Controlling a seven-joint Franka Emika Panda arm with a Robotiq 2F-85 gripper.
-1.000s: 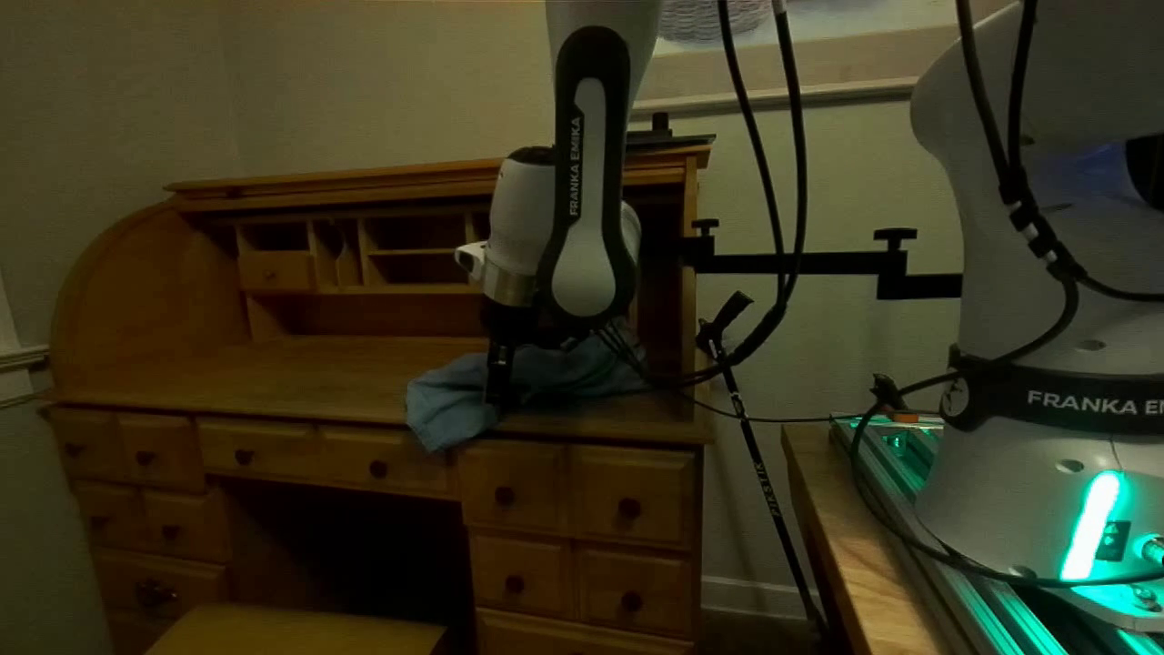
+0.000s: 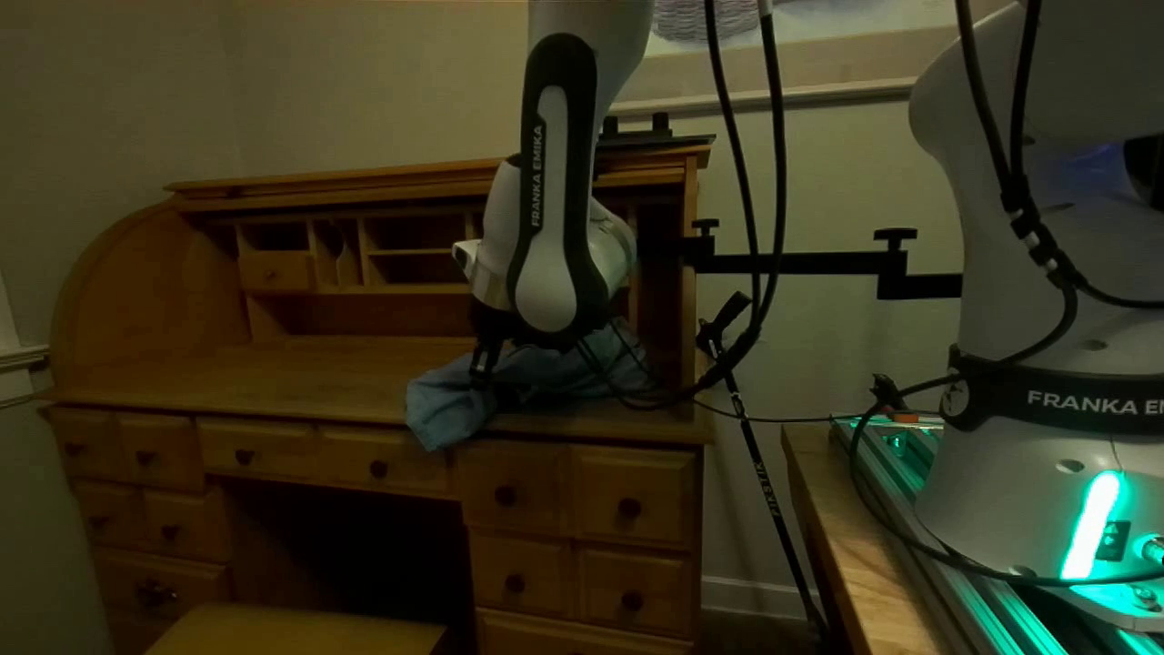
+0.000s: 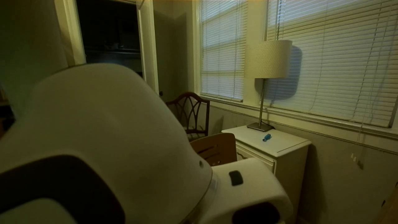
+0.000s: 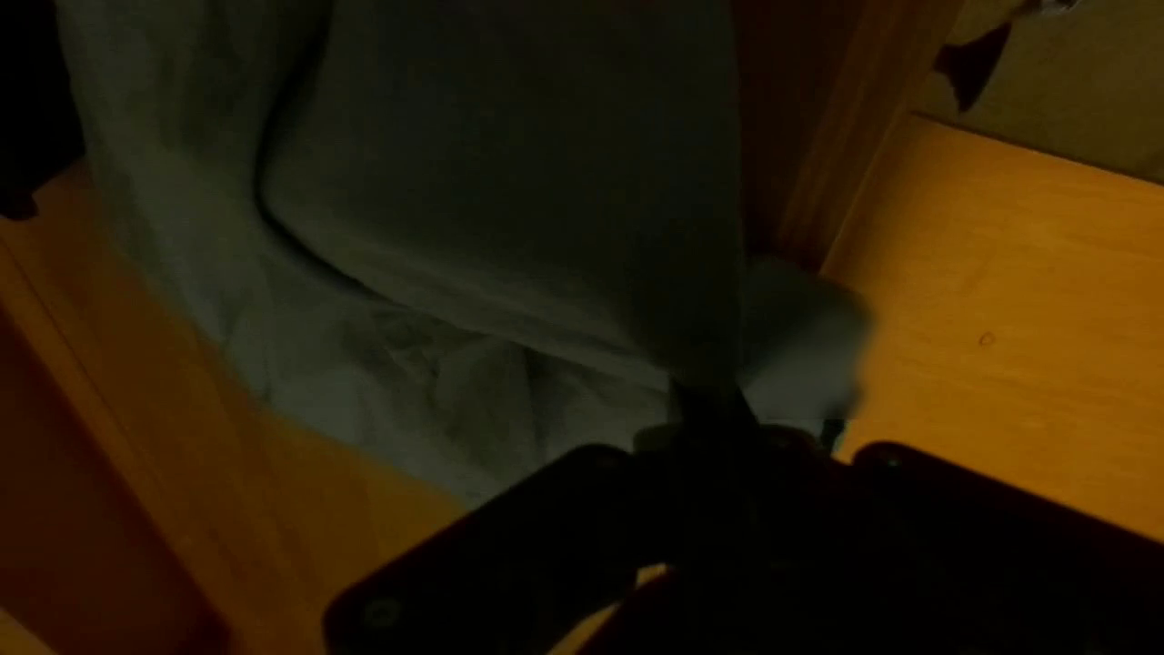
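A crumpled blue-grey cloth lies on the desk's writing surface, with one end draped over the front edge. My gripper is down at the cloth, pointing downward in front of its left part. In the wrist view the cloth fills much of the upper left, its folds running toward the fingertips. The gripper is shut there, dark against the fabric. Whether a thin fold is caught between the fingers is too dark to tell.
Left of the cloth, the wooden roll-top desk has a clear top. Its cubbyholes stand behind. Black cables hang beside the arm, and a thin black stand is right of the desk.
The arm has shifted slightly left in the exterior view, and the gripper has turned and sits a little higher. The cloth's outline looks nearly the same.
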